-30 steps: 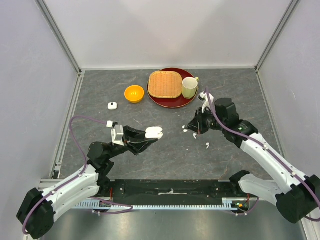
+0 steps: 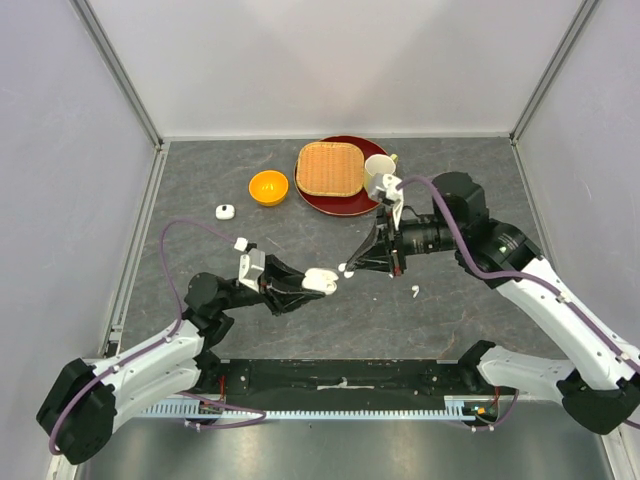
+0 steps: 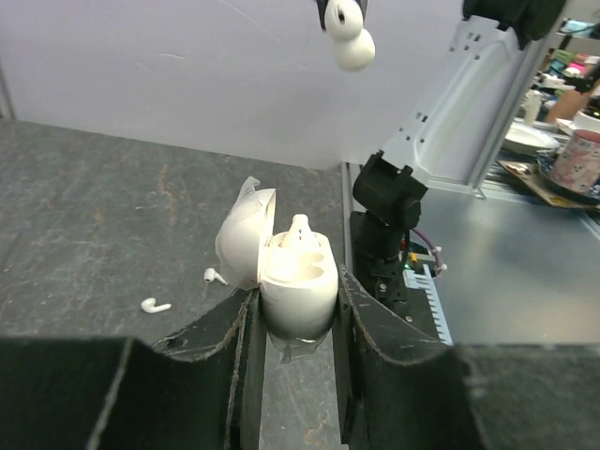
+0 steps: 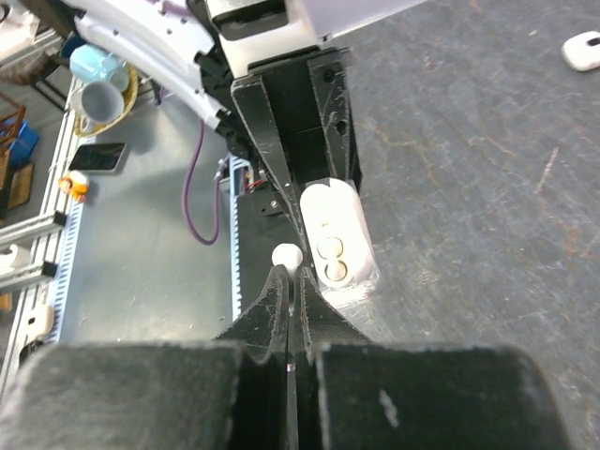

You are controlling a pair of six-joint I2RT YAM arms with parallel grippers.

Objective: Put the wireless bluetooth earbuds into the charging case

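Observation:
A white charging case, lid swung up, is clamped between the fingers of my left gripper. Its cavities face up in the left wrist view. In the right wrist view the case stands just beyond my right gripper. That gripper is shut on a white earbud, whose rounded end pokes above the fingertips; the rest is hidden. The held earbud is close to the case but apart from it. Two loose earbuds lie on the table, one nearer and one farther in the left wrist view.
A red plate with a woven tan piece and a pale mug stands at the back. Left of it are a yellow bowl and a small white case. Grey tabletop in front is clear except for the two loose earbuds.
My right gripper has moved left with its earbud, closing in on the case. The left gripper, still around the case, has shifted slightly right and forward and turned.

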